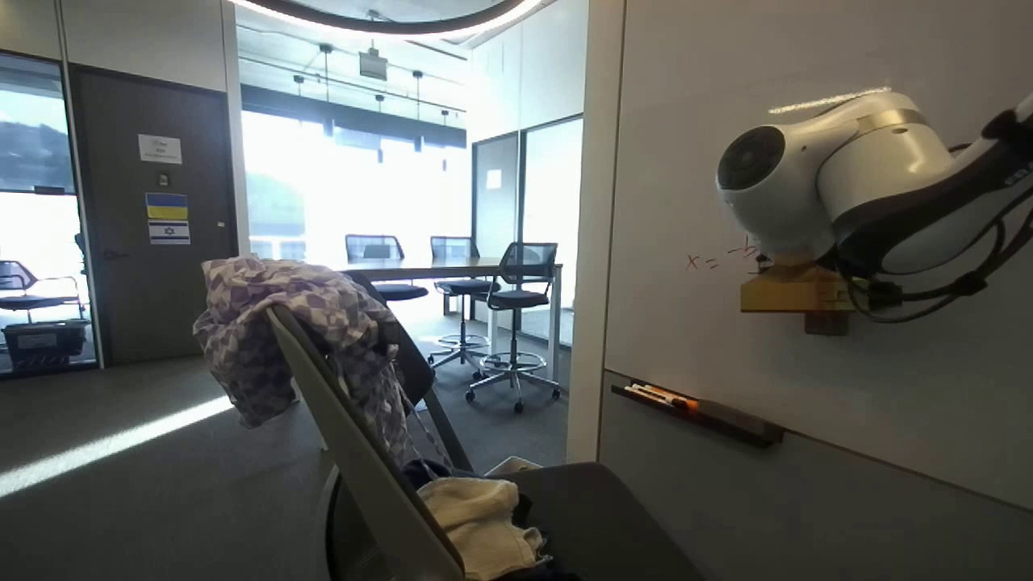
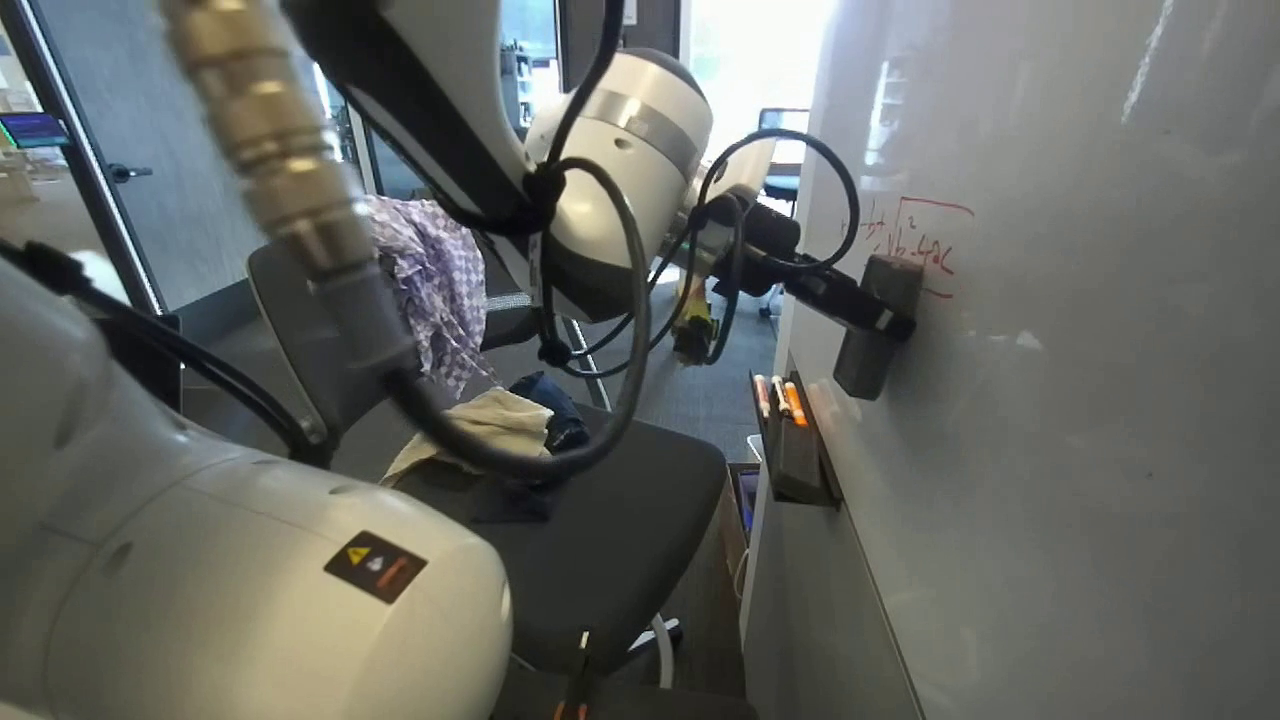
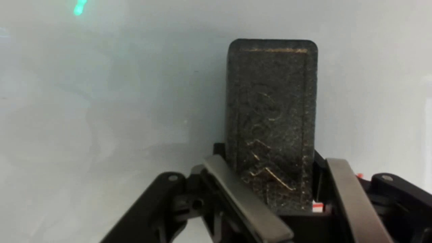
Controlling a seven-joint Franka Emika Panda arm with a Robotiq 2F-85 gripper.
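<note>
A dark, worn block eraser (image 3: pixel 272 105) stands between my fingers in the wrist view, long side up and down. My gripper is shut on its lower part, one metal finger on each side. In exterior view 2 the eraser (image 2: pixel 879 324) is at the whiteboard (image 2: pixel 1056 480); it looks to be against the surface, though full contact cannot be told. Red handwriting (image 2: pixel 918 246) runs beside and above it. From exterior view 1 the red "x =" (image 1: pixel 704 261) shows left of the arm, while the gripper is mostly hidden behind its yellow mount (image 1: pixel 789 294).
Below the arm, a tray (image 1: pixel 731 423) with several markers (image 1: pixel 658 394) juts from the board. A chair (image 1: pixel 591 513) with clothes on it stands in front, a patterned cloth (image 1: pixel 300 310) over its back. Cables (image 2: pixel 636 300) loop around the arm.
</note>
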